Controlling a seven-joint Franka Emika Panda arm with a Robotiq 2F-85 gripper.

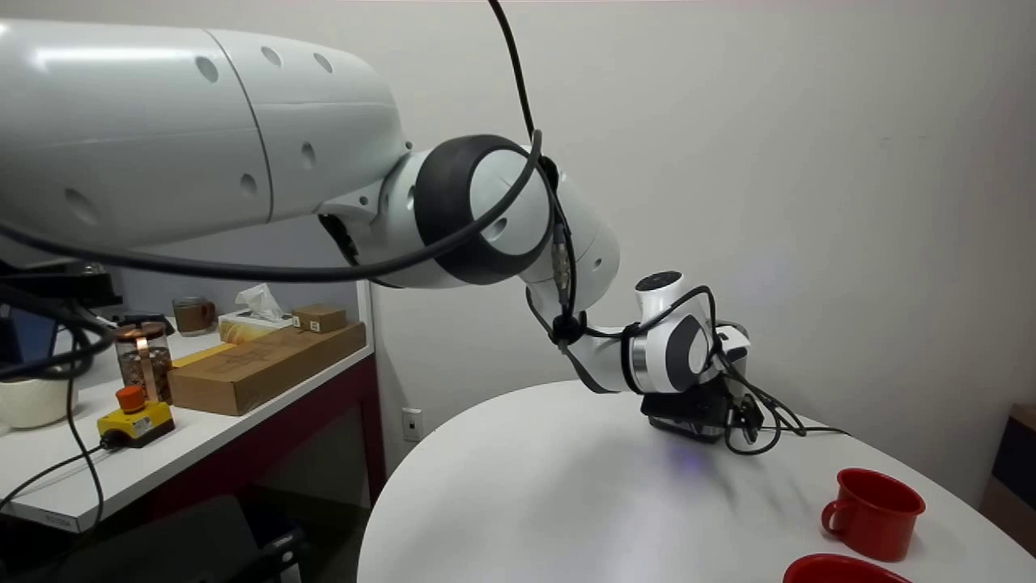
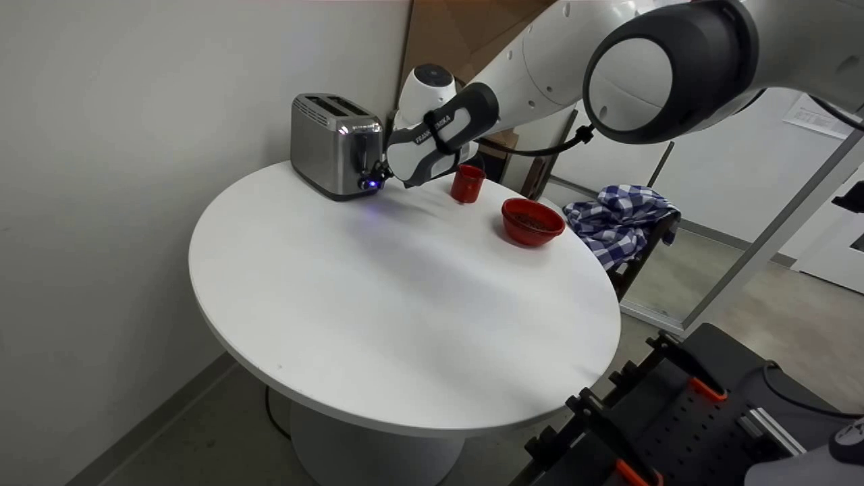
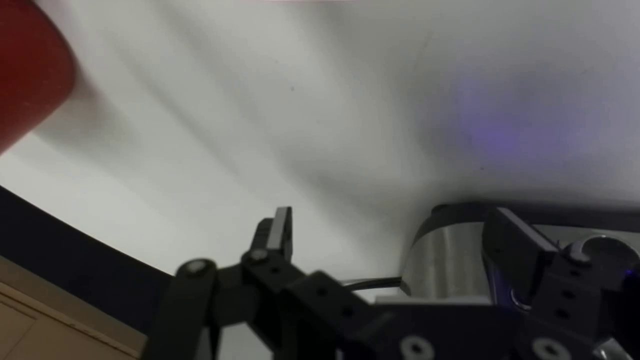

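A silver two-slot toaster (image 2: pixel 324 150) stands at the back of the round white table, its control end facing my arm. My gripper is at that end, low by the lit controls. In the wrist view its fingers are wide apart: the left finger (image 3: pixel 279 233) is over bare table beside the toaster, while the right finger (image 3: pixel 514 249) overlaps the toaster's front near a round knob (image 3: pixel 603 249). Whether that finger touches the toaster cannot be told. Nothing is held between the fingers. In exterior view 1 the arm hides most of the toaster.
A red mug (image 2: pixel 467 185) and a red bowl (image 2: pixel 532 223) with small dark contents stand on the table's right side. The wall is close behind the toaster. The table's middle and front (image 2: pixel 389 324) are clear. A cable (image 3: pixel 375 283) lies beside the toaster.
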